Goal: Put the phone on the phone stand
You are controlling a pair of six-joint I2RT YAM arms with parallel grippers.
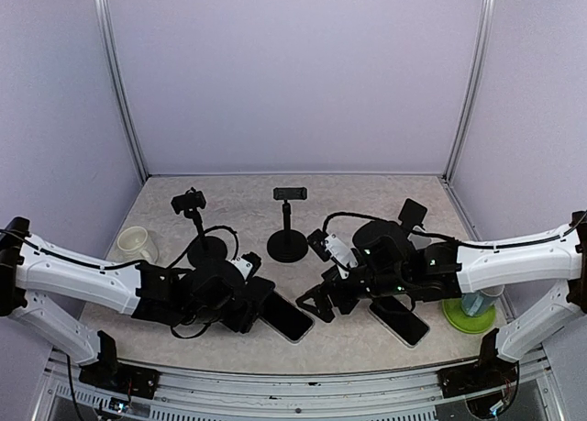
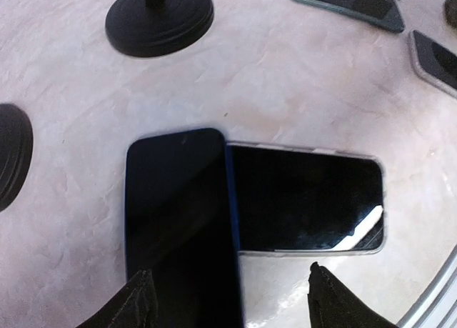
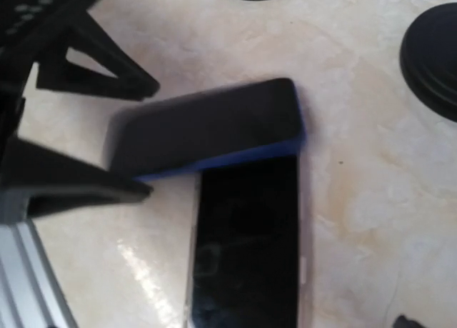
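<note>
A dark blue phone (image 3: 207,128) lies across or beside the end of a silver-edged phone (image 3: 246,249), blurred in the right wrist view. My left gripper is over the blue phone, one finger each side in the right wrist view; whether they grip it is unclear. My right gripper is open above the silver-edged phone. Black phone stands (image 1: 287,247) (image 1: 207,249) stand upright behind, at centre and left.
A white mug (image 1: 136,243) is at the far left, a green plate (image 1: 468,318) with a cup at the right. More phones (image 2: 346,6) lie to the right. The tabletop before the central stand has phones on it.
</note>
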